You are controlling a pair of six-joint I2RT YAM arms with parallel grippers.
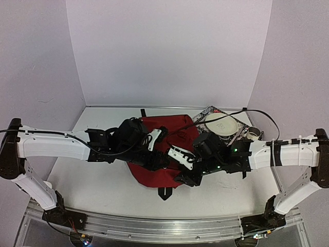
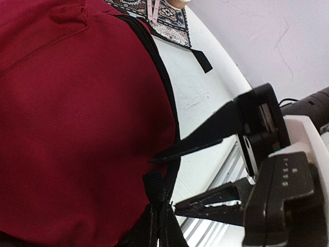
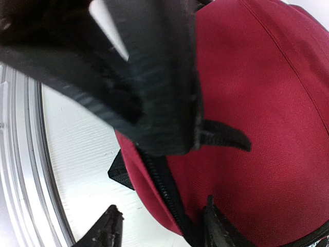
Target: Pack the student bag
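The red bag lies across the middle of the table, with a black zip edge along its opening. In the left wrist view my left gripper is shut at that edge, and a short black strip sticks out from its fingertips. My right gripper stands open near the front of the bag, its fingers apart with the zip edge passing beside the inner one. Both grippers are close together over the bag in the top view. The inside of the bag is hidden.
A patterned black-and-white item lies at the back right, with a cream round plate on it and a cup at its side. Bare table shows at the left and front.
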